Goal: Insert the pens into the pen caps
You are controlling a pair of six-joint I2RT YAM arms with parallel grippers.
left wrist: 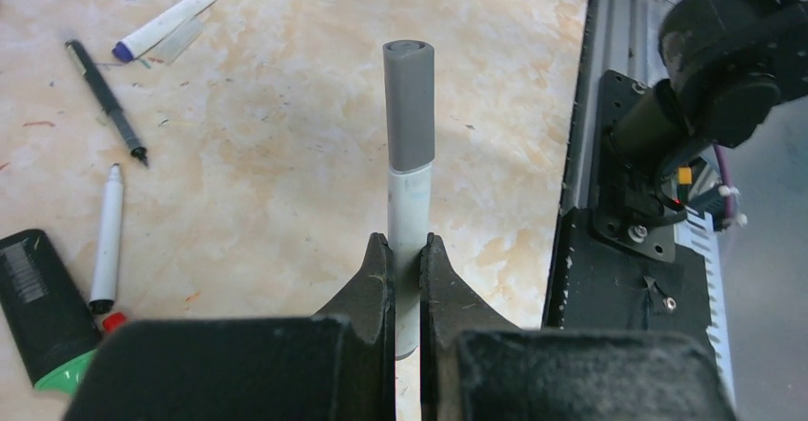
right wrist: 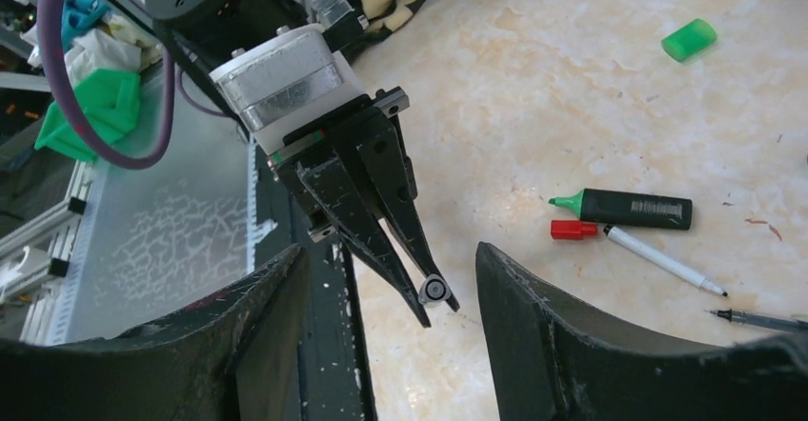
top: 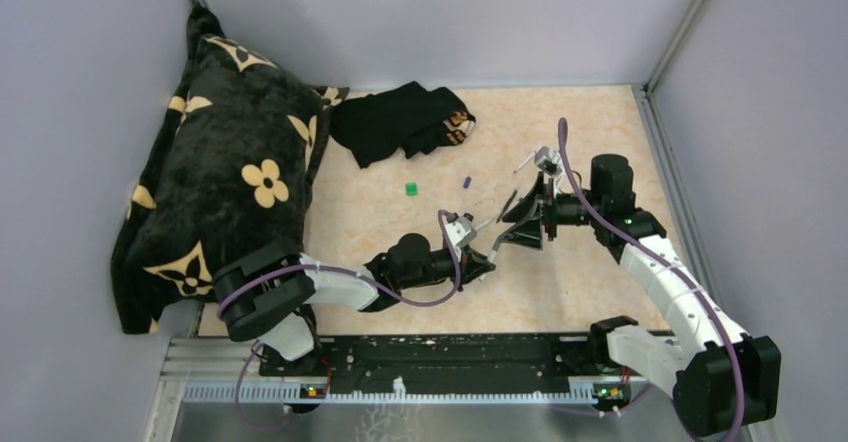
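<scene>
My left gripper is shut on a white pen (left wrist: 410, 211), which stands lengthwise between the fingers with a grey cap (left wrist: 410, 107) over its far end. From the right wrist view, that grey end (right wrist: 434, 290) points toward the camera. Open and empty, my right gripper is just beyond it, the pen's end in line with the gap between its fingers. Loose on the table are a green-tipped black highlighter (right wrist: 636, 209), its green cap (right wrist: 689, 39), a red cap (right wrist: 574, 230), another white pen (right wrist: 667, 259) and a dark pen (left wrist: 107, 102).
A white pen with a blue end (left wrist: 171, 23) lies farther off, and a small blue cap (top: 467, 182) is mid-table. Black cloth (top: 400, 122) lies at the back; a large patterned cushion (top: 230, 172) fills the left side. The front right of the table is clear.
</scene>
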